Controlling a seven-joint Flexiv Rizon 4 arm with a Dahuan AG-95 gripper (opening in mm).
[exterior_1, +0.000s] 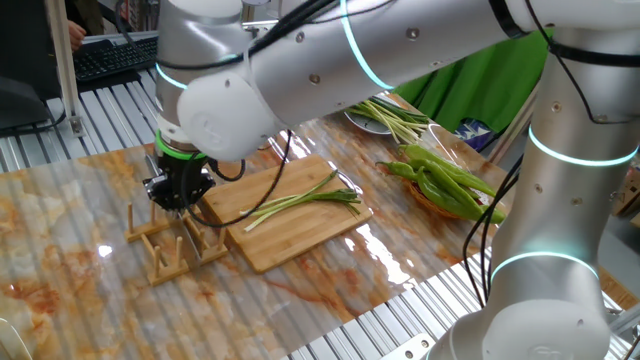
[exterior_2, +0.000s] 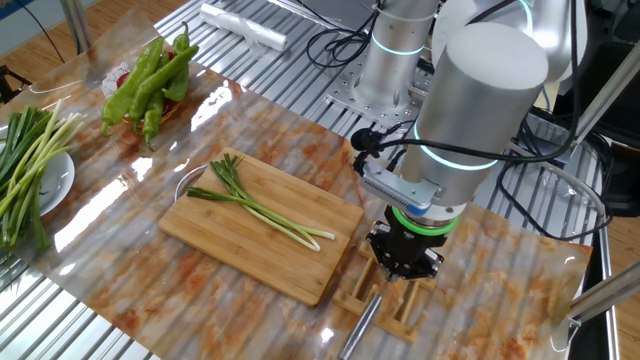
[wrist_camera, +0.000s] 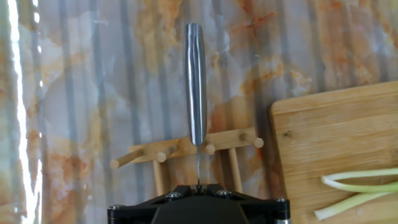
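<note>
My gripper is shut on the knife, its fingers meeting on the thin blade just beyond the handle. The knife's silver handle (wrist_camera: 194, 84) points away from the gripper in the wrist view, and in exterior view 2 the handle (exterior_2: 360, 328) slants toward the bottom edge. Under the gripper stands a wooden pegged rack (exterior_1: 170, 270), the blade between its pegs. How deep the blade sits in the rack (wrist_camera: 233, 138) is hidden by the gripper.
Beside the rack lies a wooden cutting board (exterior_1: 265, 250) with green onions (exterior_1: 300, 205) on it. Farther off are a basket of green peppers (exterior_1: 445, 185) and a plate (exterior_2: 58, 180) of more onions. The tabletop left of the rack (exterior_1: 60, 220) is clear.
</note>
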